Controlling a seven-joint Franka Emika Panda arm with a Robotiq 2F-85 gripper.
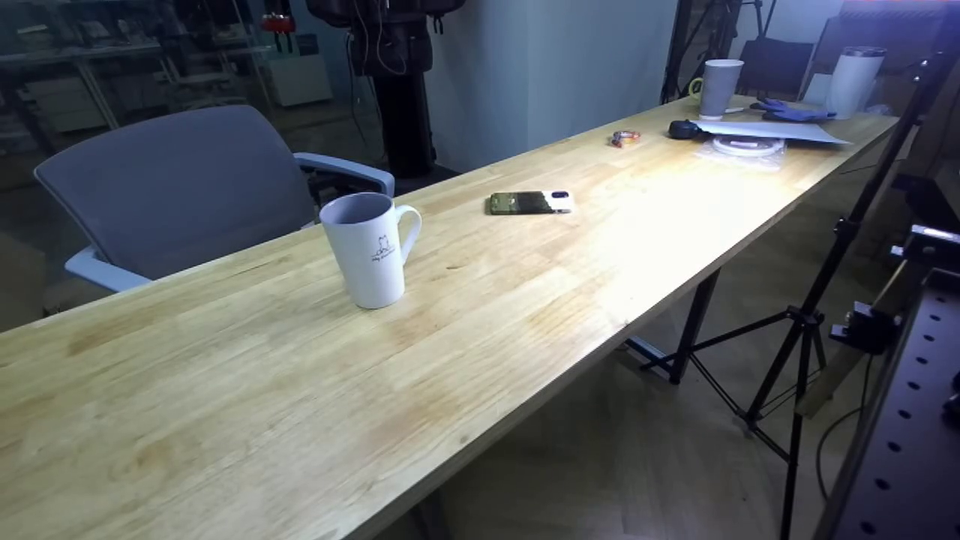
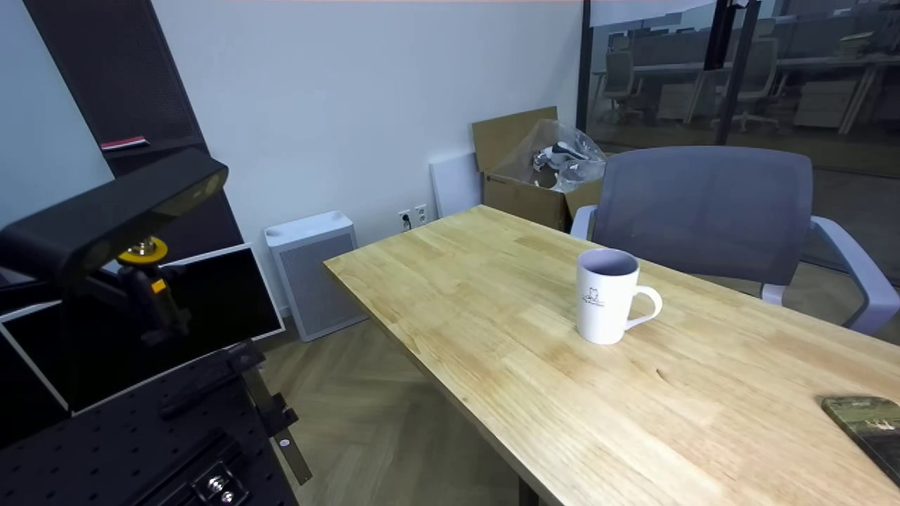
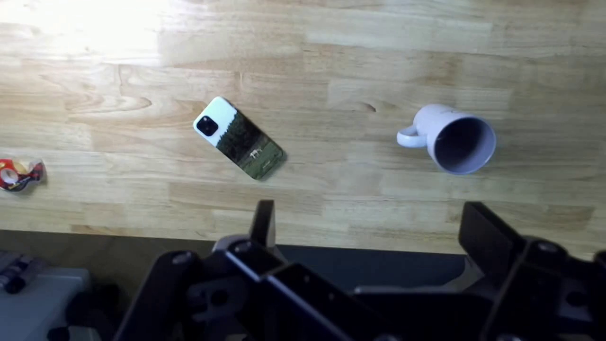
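Observation:
A white mug (image 1: 367, 256) with a grey inside and a small printed drawing stands upright on the wooden table. In exterior view 2 the same mug (image 2: 602, 299) has its handle toward the right. A phone (image 3: 241, 138) in a landscape-pictured case lies flat, to the left of the mug (image 3: 446, 136) in the wrist view. My gripper shows only in the wrist view, open, its black fingers (image 3: 262, 223) wide apart with nothing between them. It hovers above the table, apart from both objects. Neither exterior view shows it.
A tape dispenser (image 3: 20, 174) lies left of the phone. At the table's far end are a grey cup (image 1: 720, 88), a white tumbler (image 1: 855, 81), gloves (image 1: 792, 111) and papers. A chair (image 1: 180, 189) touches the long side. Bare table surrounds the mug.

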